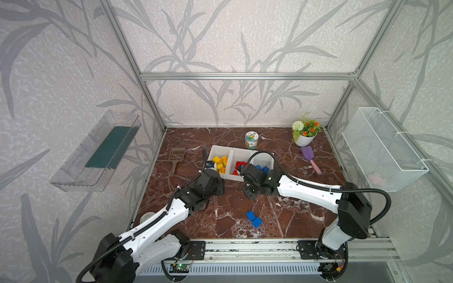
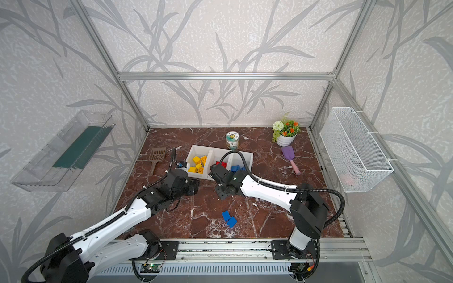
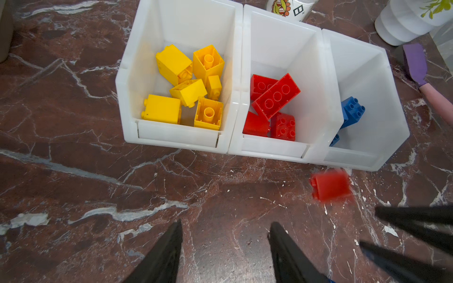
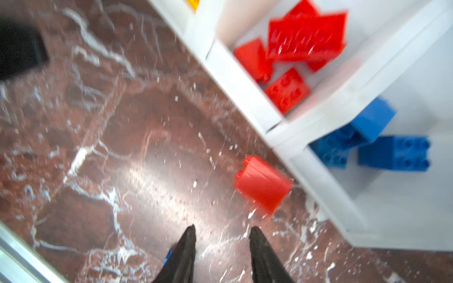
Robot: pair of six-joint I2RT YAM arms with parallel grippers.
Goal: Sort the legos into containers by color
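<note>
A blurred red brick [image 4: 262, 184] shows just beyond the fingertips of my right gripper, which stands open and apart from it. The brick appears in front of the white containers in the left wrist view; I cannot tell whether it touches the table. My left gripper is open over bare table, with nothing between its fingers. The left container [image 3: 177, 134] has several yellow bricks [image 3: 162, 109], the middle one [image 3: 273, 147] red bricks [image 3: 276, 96], the right one [image 3: 363, 158] blue bricks [image 3: 353, 110]. Two blue bricks [image 1: 253, 218] lie on the front table.
A can [image 1: 251, 139] stands behind the containers. The potted flowers [image 1: 306, 132] and purple scoop [image 1: 309, 158] are at the back right, a brown slotted scoop [image 1: 177, 155] at the left. Both arms are close together before the containers.
</note>
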